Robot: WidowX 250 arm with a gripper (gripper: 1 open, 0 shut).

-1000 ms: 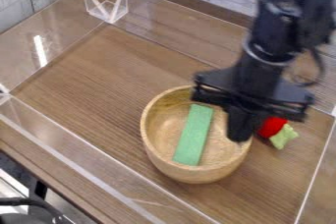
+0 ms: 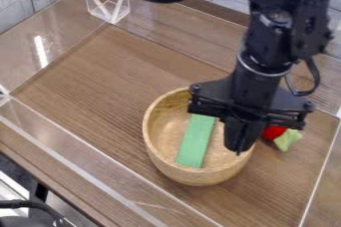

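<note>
My dark gripper (image 2: pixel 242 129) hangs low over the right half of a round tan bowl (image 2: pixel 167 161), its fingertips shut. A flat green block (image 2: pixel 194 143) lies in the bowl on its left side, left of the fingers. Right of the bowl, partly hidden behind the gripper, lie a red object (image 2: pixel 276 132) and a pale green piece (image 2: pixel 290 141).
The wooden table (image 2: pixel 87 92) is clear to the left of the bowl. A clear plastic V-shaped piece (image 2: pixel 107 2) is at the back left. A pale rail runs along the front left edge, with dark cables at the bottom left.
The arm has moved slightly left and down since about a second ago, covering more of the red object at the right. The bowl and green block look unmoved.
</note>
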